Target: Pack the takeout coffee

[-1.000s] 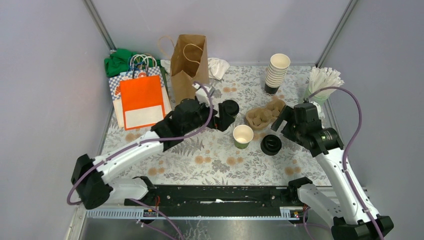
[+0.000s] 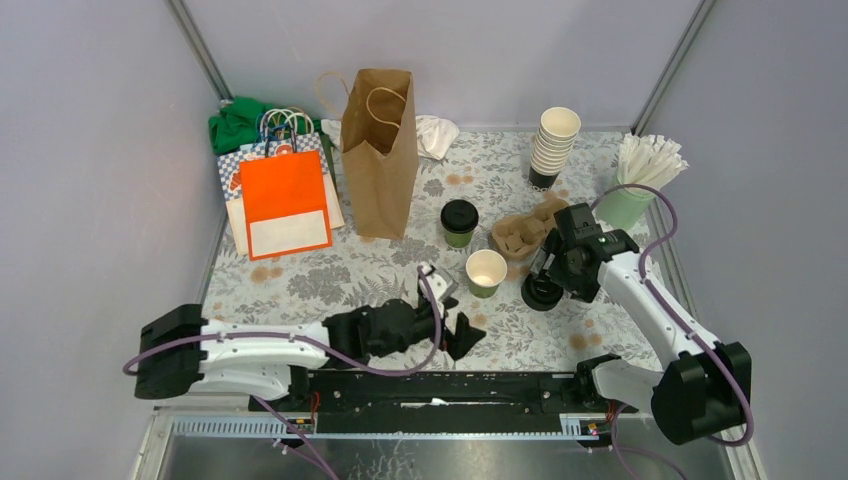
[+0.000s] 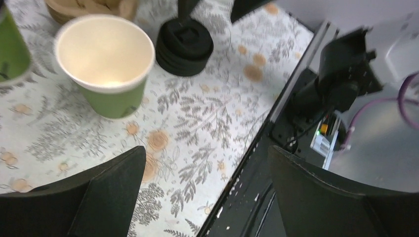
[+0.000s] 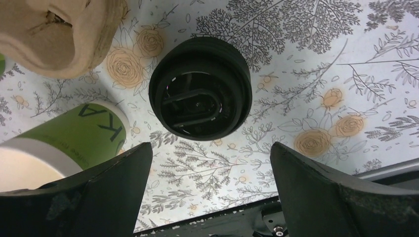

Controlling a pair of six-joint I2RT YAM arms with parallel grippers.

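Observation:
An open white-and-green cup [image 2: 486, 272] stands mid-table; my left gripper [image 2: 455, 325] is open just in front of it, empty. A stack of black lids [image 2: 541, 295] [image 4: 200, 98] sits right of the cup, beneath my right gripper, which is open over it with nothing between the fingers. A cardboard cup carrier [image 2: 515, 238] lies behind the lids, partly hidden by the right arm. A green cup with black lid [image 2: 459, 222] stands behind the open cup. A tall brown paper bag [image 2: 380, 175] stands at the back.
A cup stack [image 2: 554, 145] and a green holder of wrapped straws [image 2: 625, 205] stand at back right. Folded bags [image 2: 285, 205] lie at back left. The front left of the table is clear.
My left gripper has moved from near the lidded cup down toward the front edge. My right gripper has moved in over the lids, its arm swinging forward.

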